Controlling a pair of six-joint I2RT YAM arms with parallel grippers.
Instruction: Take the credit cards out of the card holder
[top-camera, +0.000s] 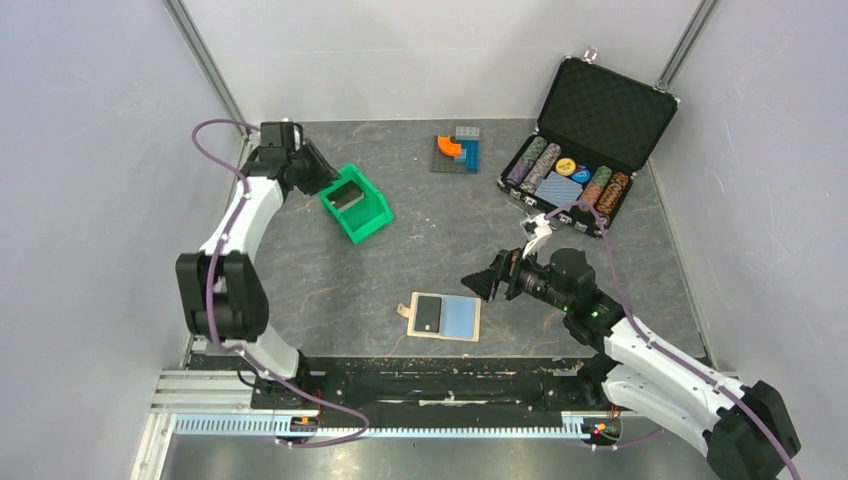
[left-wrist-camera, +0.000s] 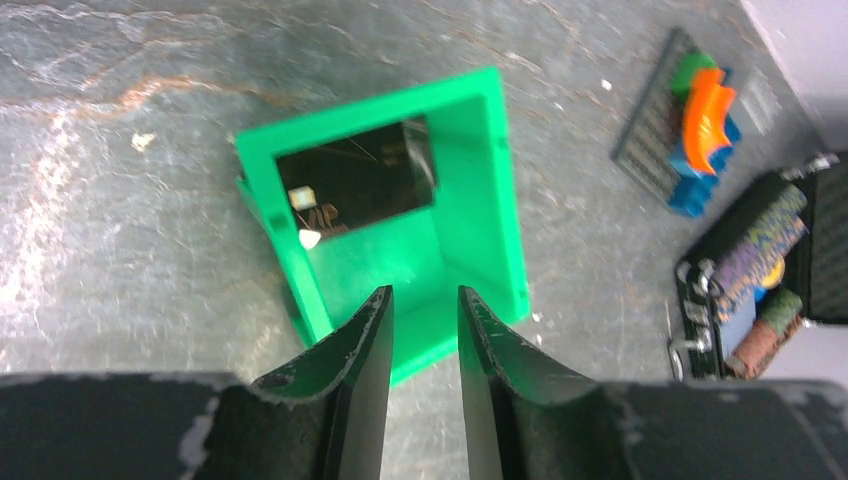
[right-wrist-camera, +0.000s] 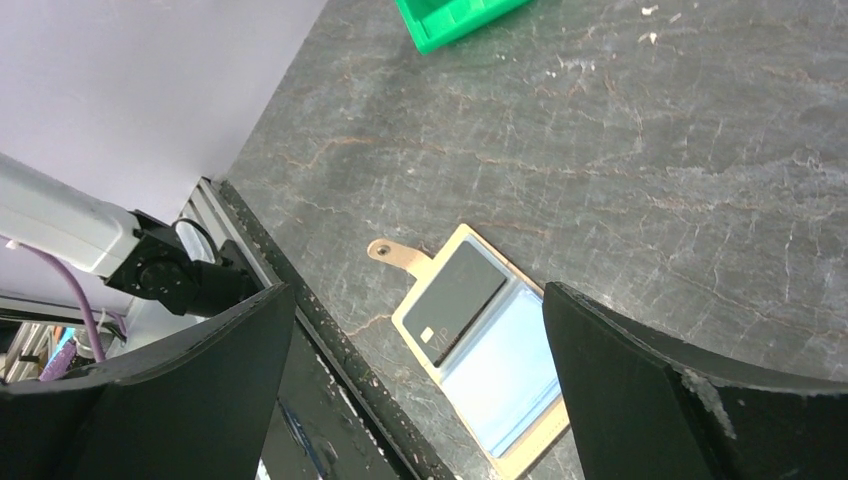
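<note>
A beige card holder (top-camera: 443, 316) with dark and pale blue cards (right-wrist-camera: 500, 370) lies near the front middle. A green tray (top-camera: 370, 222) at the back left holds dark cards (left-wrist-camera: 355, 175). My left gripper is above the tray, fingers part open, nothing seen between them. My right gripper stands open over the area by the card holder, empty.
An open poker chip case (top-camera: 560, 185) sits at the back right. A small brick model (top-camera: 455, 150) is at the back middle. The table centre is clear.
</note>
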